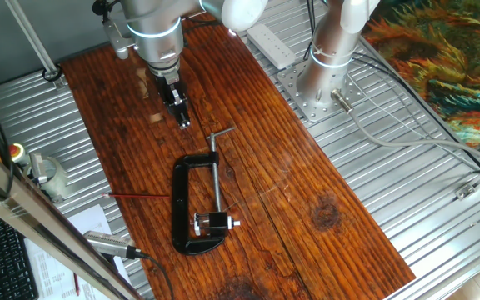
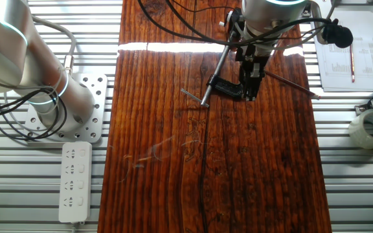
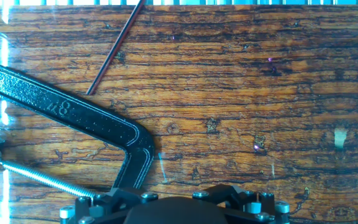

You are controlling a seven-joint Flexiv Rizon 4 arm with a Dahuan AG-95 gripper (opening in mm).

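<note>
A black C-clamp [image 1: 180, 200] lies on the wooden tabletop, its steel screw and T-handle toward the arm. At the clamp's far end from the handle sits a small black block [image 1: 216, 221] with pale round parts at its sides. My gripper [image 1: 183, 124] points down, short of the clamp's handle end and apart from it. In the wrist view the clamp's frame [image 3: 64, 107] and threaded screw [image 3: 42, 178] fill the left side. The gripper's linkages show at the bottom edge there, but the fingertips are hidden, so its opening cannot be judged. Nothing visible hangs from it.
A thin dark red pencil [image 1: 138, 196] lies beside the clamp, reaching the table's edge. A power strip [image 2: 75, 182] and a robot base [image 2: 76, 110] stand off one side; a tape roll [image 2: 372, 127] and papers [image 2: 348, 52] off the other. Much of the wood is clear.
</note>
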